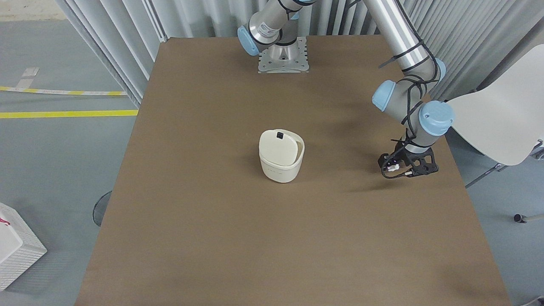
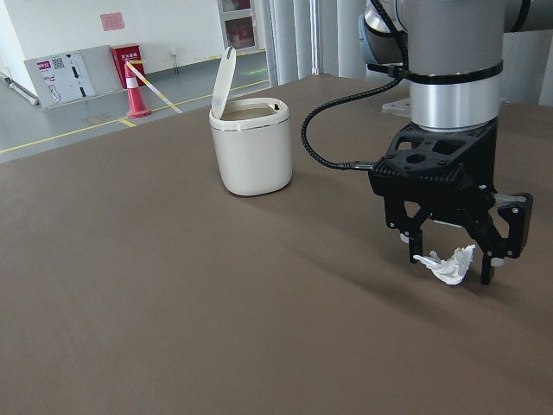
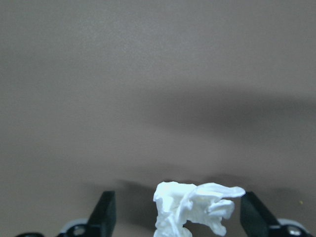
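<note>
My gripper [image 2: 451,266] is down at the tabletop near its right side, fingers apart, straddling a crumpled white tissue [image 2: 446,264]. In the wrist view the tissue [image 3: 192,207] lies between the two black fingertips, reaching the right one. In the front view the arm largely hides it. A small cream bin [image 1: 280,156] stands mid-table to the left of my gripper; in the left view its lid [image 2: 223,82] is raised.
The brown table [image 1: 214,214] is otherwise clear. The arm's mounting plate [image 1: 283,65] sits at the back edge. A white chair [image 1: 497,112] stands beyond the table's right edge.
</note>
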